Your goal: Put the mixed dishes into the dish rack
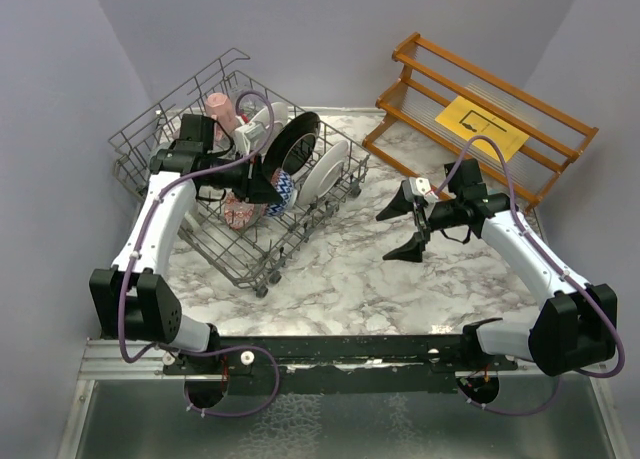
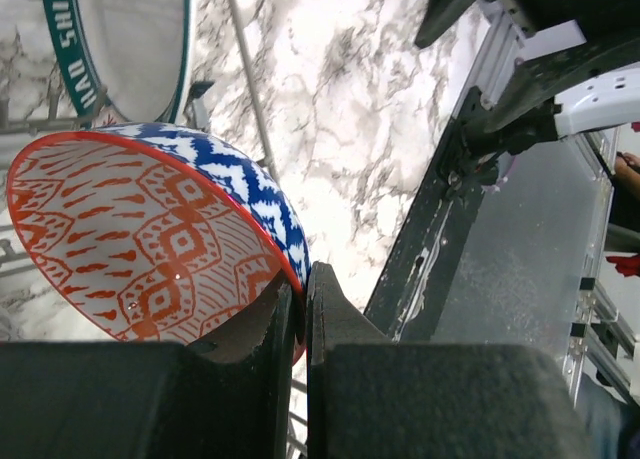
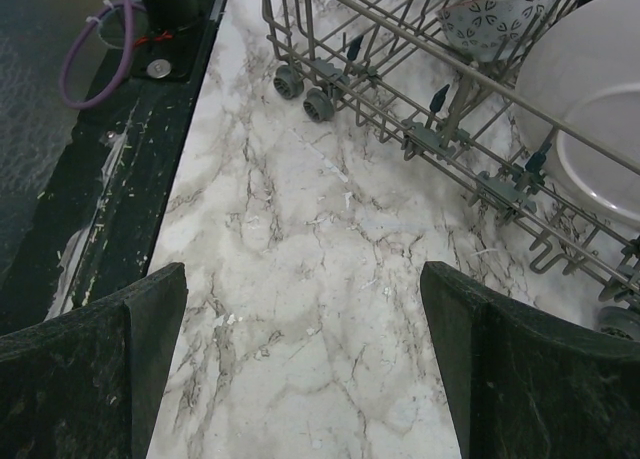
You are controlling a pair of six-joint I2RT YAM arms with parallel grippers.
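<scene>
A bowl, blue and white outside and orange-patterned inside [image 2: 140, 239], is gripped at its rim by my left gripper, which is shut. From above, the blue bowl [image 1: 281, 193] shows beside the left gripper [image 1: 268, 187], over the front of the dish rack [image 1: 235, 264]. Near it in the rack is a red-patterned dish [image 1: 238, 213]. White plates [image 1: 326, 171] and a dark-rimmed plate [image 1: 292, 144] stand to the right and behind. My right gripper [image 1: 399, 227] hangs open over bare counter, its fingers [image 3: 150, 349] wide apart with nothing between.
Pink cups [image 1: 221, 110] sit toward the back left of the rack. An empty wooden rack [image 1: 490, 114] with a yellow sheet [image 1: 482, 128] stands at the back right. The marble counter [image 1: 340, 269] between the dish rack and the right arm is clear.
</scene>
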